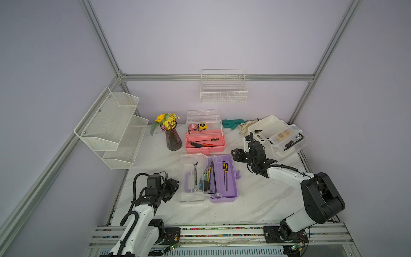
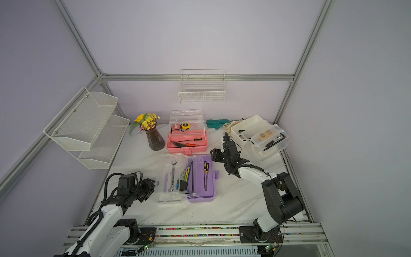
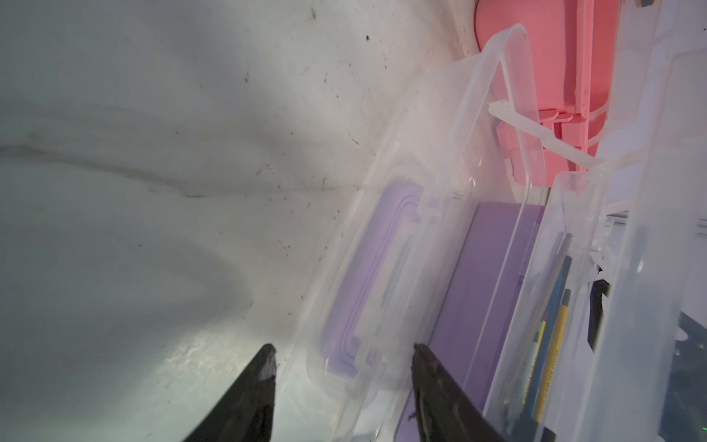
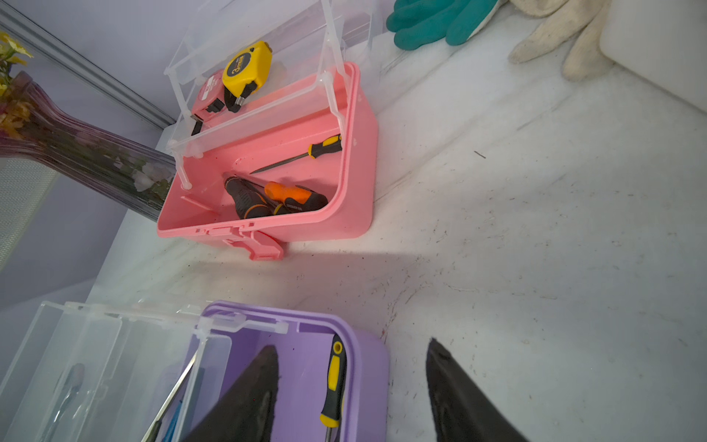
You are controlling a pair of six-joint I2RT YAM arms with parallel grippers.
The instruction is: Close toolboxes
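The purple toolbox (image 1: 231,184) lies open at front center, screwdrivers inside, its clear lid (image 1: 186,173) folded left with a tray holding wrenches and pens. My left gripper is open at that lid's outer edge, near the table. Behind stands the open pink toolbox (image 4: 361,176), holding screwdrivers, with tape measures in its raised clear tray. A white toolbox (image 1: 265,124) stands open at back right, its clear lid tray holding tools. My right gripper is open, right of the purple box, above the table, nothing between its fingers.
A vase (image 1: 173,139) of flowers stands back left, to the right of a wall rack (image 1: 107,128). Gloves (image 1: 233,123) lie at the back. A wire basket (image 1: 222,90) hangs on the back wall. Bare table is right of the purple box.
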